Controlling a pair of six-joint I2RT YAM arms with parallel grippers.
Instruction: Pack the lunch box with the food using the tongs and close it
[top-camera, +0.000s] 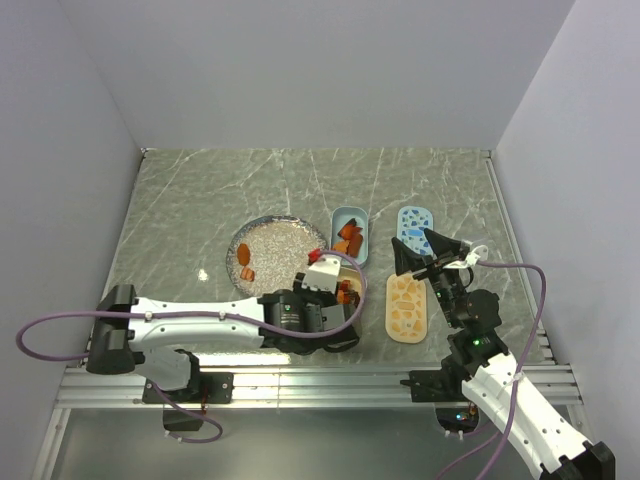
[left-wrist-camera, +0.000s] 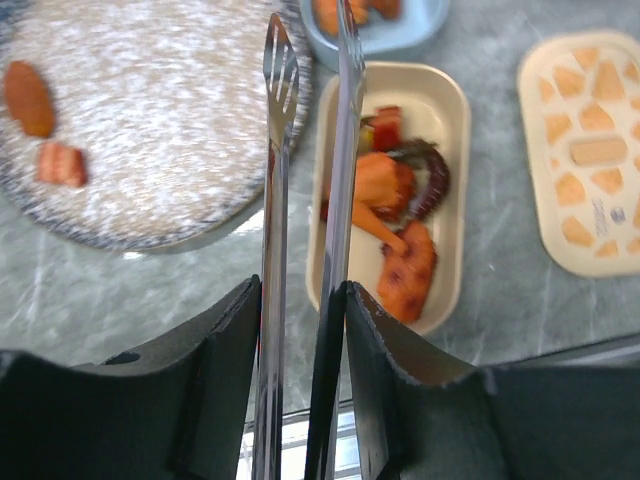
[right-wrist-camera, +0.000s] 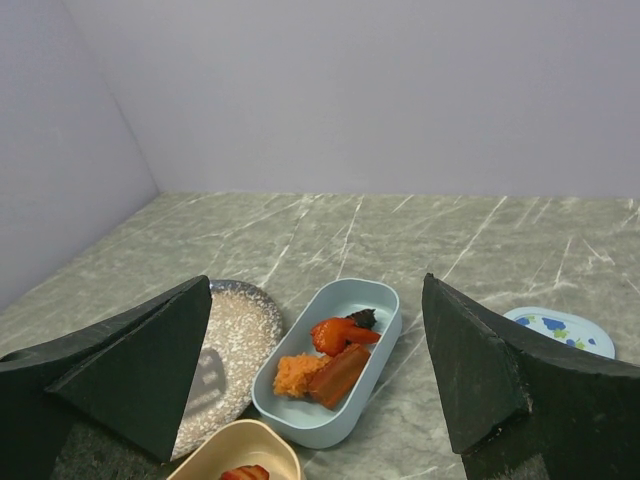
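My left gripper holds long tong-like metal blades over a cream box (left-wrist-camera: 440, 300) containing a carrot, meat pieces and a sausage; the blades stand slightly apart, with no food visibly between them. A round plate (left-wrist-camera: 130, 80) to its left holds an orange oval piece (left-wrist-camera: 28, 98) and a small piece (left-wrist-camera: 60, 163). A blue box (right-wrist-camera: 330, 430) holds fried and brown food. My right gripper stands with fingers apart and empty, near the right-hand trays.
A blue lidded tray (top-camera: 415, 222) and an orange one (top-camera: 406, 320) lie at the right. The back and far left of the marble table are clear; walls border it.
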